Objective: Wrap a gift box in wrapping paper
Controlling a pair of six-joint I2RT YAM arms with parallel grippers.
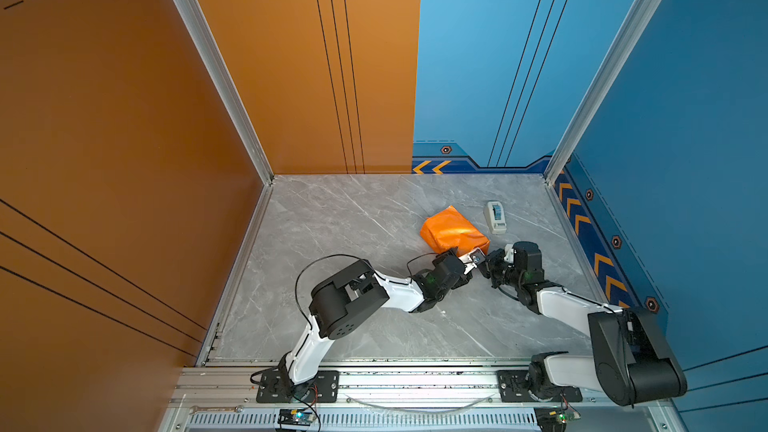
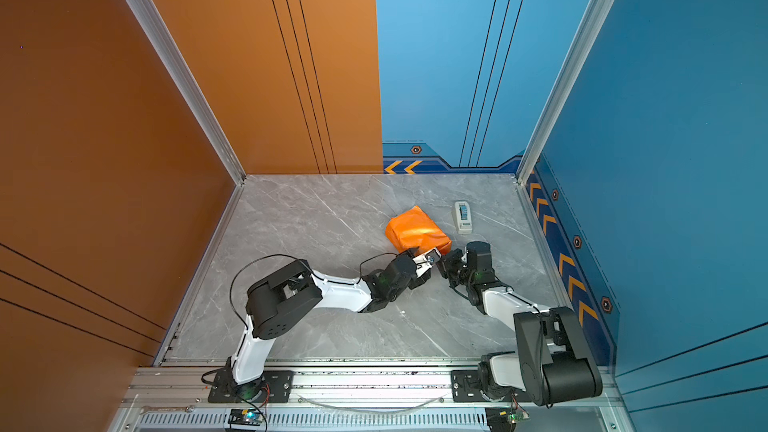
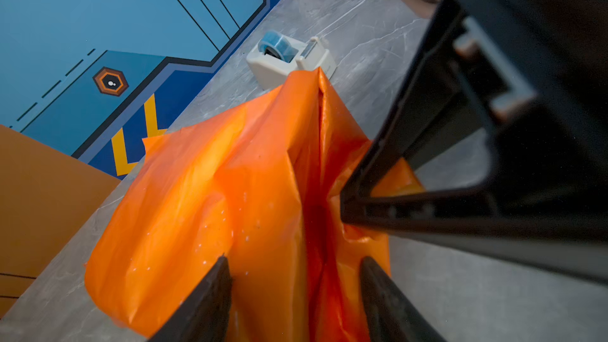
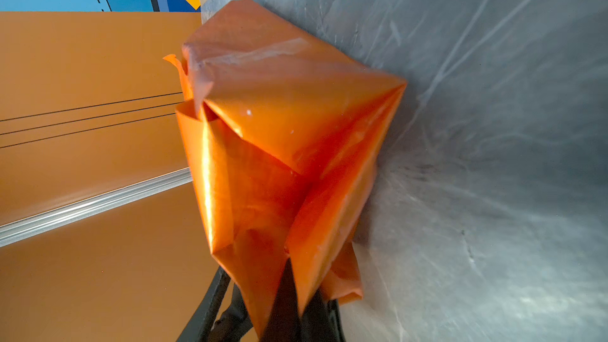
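Observation:
An orange wrapping-paper package [image 1: 452, 230] lies right of the table's middle, its box hidden inside. At its near end the paper [image 3: 304, 171] is gathered into upright folds, and a creased flap [image 4: 253, 152] tapers toward my right gripper. That gripper is shut, the thin paper pinched at its fingertips. In the left wrist view its black fingers [image 3: 430, 215] reach in from the right and press on the fold. My left gripper is part open; its fingers [image 3: 212, 300] stand apart on either side of the folded end.
Behind the package, to the right, stands a white tape dispenser [image 1: 496, 217] with blue tape [image 3: 276, 45]. The two grippers are very close together at the near end. Grey table [image 1: 336, 224] lies bare to the left.

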